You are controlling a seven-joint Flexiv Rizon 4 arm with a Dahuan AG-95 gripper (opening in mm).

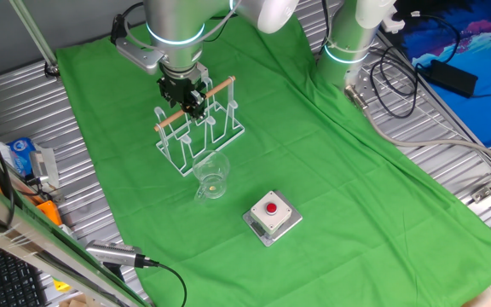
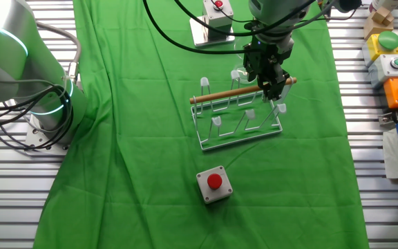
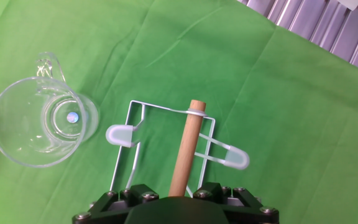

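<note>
My gripper [image 1: 196,109] is over the mug rack, close to its wooden bar, and its black finger parts [image 3: 126,198] show along the bottom of the wrist view. Their gripping faces are hidden, so whether the fingers are open or shut does not show. The white wire rack [image 2: 240,142] stands upright on the green cloth, with the wooden bar [image 3: 187,146] along its top and pale-capped hooks on both sides. A clear glass mug [image 3: 45,127] stands beside the rack; its handle [image 3: 51,65] sticks out from one side. All the hooks in view are empty.
A red-button box [image 1: 271,211] sits on a metal plate past the mug, and another red-button box [image 2: 214,183] is on the rack's opposite side. Loose black cables [image 2: 206,50] cross in front of the second exterior camera. Much of the green cloth [image 1: 373,230] is bare.
</note>
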